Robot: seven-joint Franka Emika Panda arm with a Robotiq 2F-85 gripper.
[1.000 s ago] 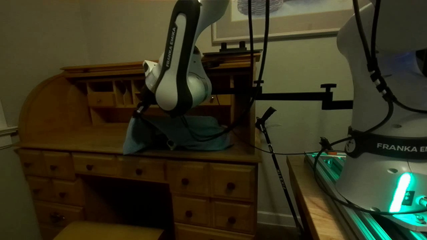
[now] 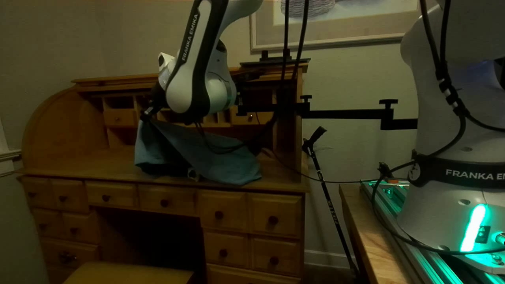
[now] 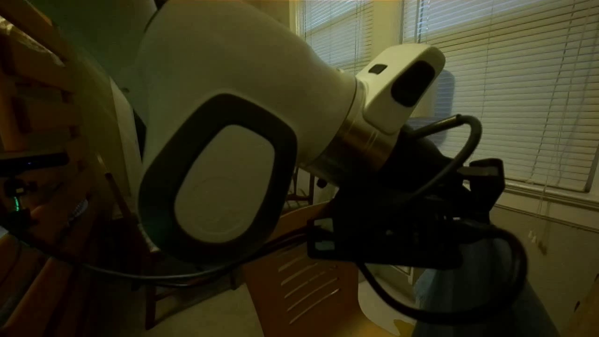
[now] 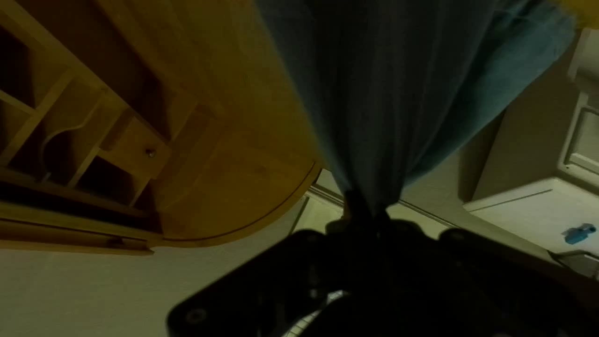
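A blue-grey cloth (image 2: pixel 208 154) stretches from my gripper (image 2: pixel 145 116) down across the desk's work surface. Its upper corner is pinched between the fingers, and the rest slopes to the right with its lower part on the desk. In the wrist view the cloth (image 4: pixel 387 95) gathers into a narrow bunch at the dark fingertips of my gripper, which is shut on it. From the other side, part of the cloth (image 3: pixel 471 286) hangs below the black gripper housing and a looping cable, which hide the fingers there. Something dark lies in the shadow under the cloth.
The wooden roll-top desk (image 2: pixel 109 158) has pigeonholes behind the cloth and drawers below. A chair seat (image 2: pixel 128 273) stands in front. Black cables hang from the arm near the cloth. The desk's left part is bare.
My arm and gripper have moved left and upward. The cloth's held corner rose with them, and the cloth is pulled left and stretched more taut.
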